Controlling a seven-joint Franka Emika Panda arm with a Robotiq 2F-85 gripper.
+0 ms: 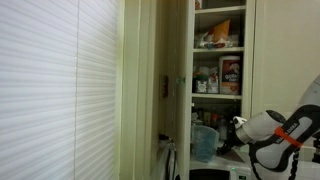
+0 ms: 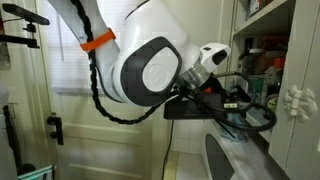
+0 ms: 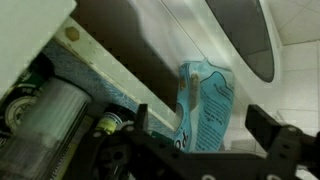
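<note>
My gripper stands open in the wrist view, its dark fingers apart on either side of a blue and white packet (image 3: 207, 100). The packet lies beyond the fingertips, and I cannot tell whether anything touches it. In exterior view 1 the gripper (image 1: 237, 127) is small and dark in front of the cupboard, right of a light blue tub (image 1: 205, 143). Exterior view 2 shows the white arm (image 2: 150, 65) reaching toward the shelves, with the fingertips hard to make out.
Jars and bottles (image 3: 45, 115) crowd the left of the wrist view beside a pale shelf edge (image 3: 105, 62). An open cupboard door (image 1: 184, 90) stands left of the shelves. More goods, including a white and red canister (image 1: 230, 74), fill the cupboard above.
</note>
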